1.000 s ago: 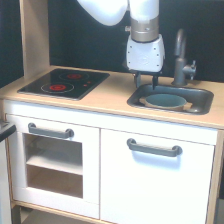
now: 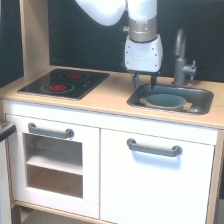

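Note:
A blue-grey bowl or pan (image 2: pixel 165 102) lies in the dark sink (image 2: pixel 203 102) at the right of the toy kitchen's counter. My gripper (image 2: pixel 145 82) points down over the left part of the sink, above and to the left of the bowl. Its two dark fingers stand apart, and I make out nothing between them. The fingertips are small and dark against the sink, so their exact height over it is hard to judge.
A dark faucet (image 2: pixel 181 62) rises behind the sink, just right of my gripper. The black stovetop (image 2: pixel 65 83) on the left is empty, and bare wooden counter (image 2: pixel 113 95) lies between. Below are a left door with an open window and a closed right door (image 2: pixel 150 180).
My gripper has shifted very slightly over the sink. The bowl has not visibly moved.

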